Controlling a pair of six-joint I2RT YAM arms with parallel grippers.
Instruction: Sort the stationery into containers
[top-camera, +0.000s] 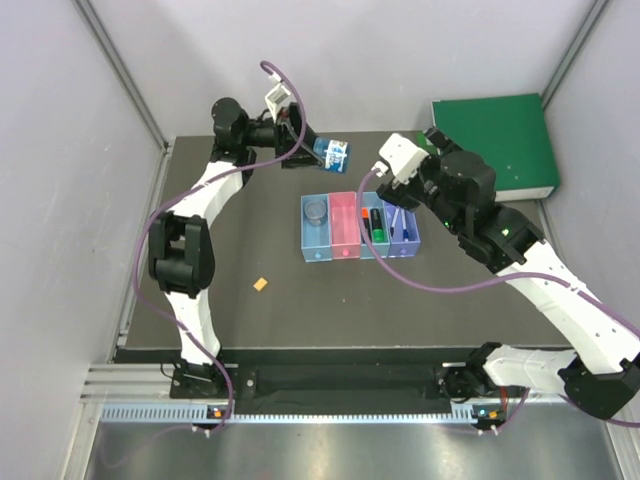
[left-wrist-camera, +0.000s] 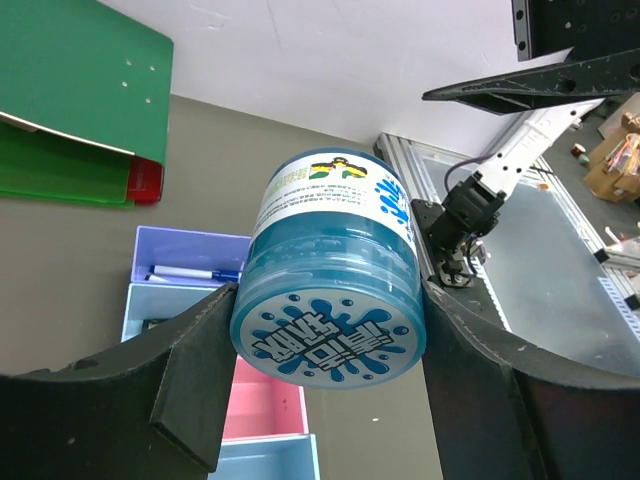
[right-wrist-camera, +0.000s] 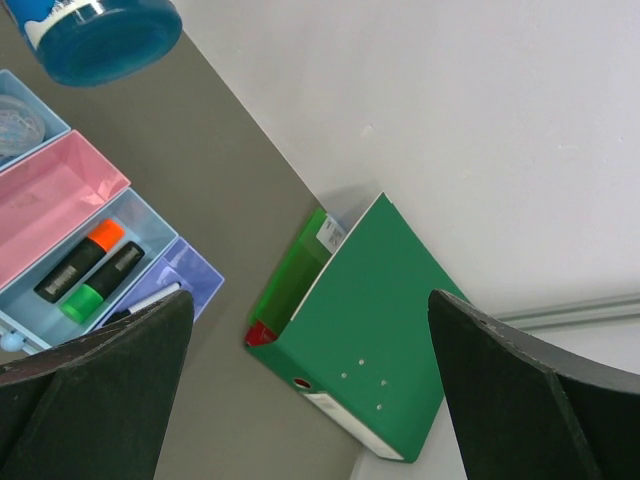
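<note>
My left gripper is shut on a blue jar with a printed label (left-wrist-camera: 330, 220), held in the air above and behind the organizer. The organizer has a blue bin with a clear round container (top-camera: 315, 211), an empty pink bin (top-camera: 344, 232), a light blue bin with an orange-capped marker (right-wrist-camera: 80, 260) and a green-capped marker (right-wrist-camera: 105, 280), and a purple bin with pens (top-camera: 405, 230). My right gripper is open and empty, right of the jar.
A green binder (top-camera: 490, 140) lies at the back right. A small yellow block (top-camera: 260, 284) rests on the bare front-left of the dark table (top-camera: 330, 310). The walls border the table at back and sides.
</note>
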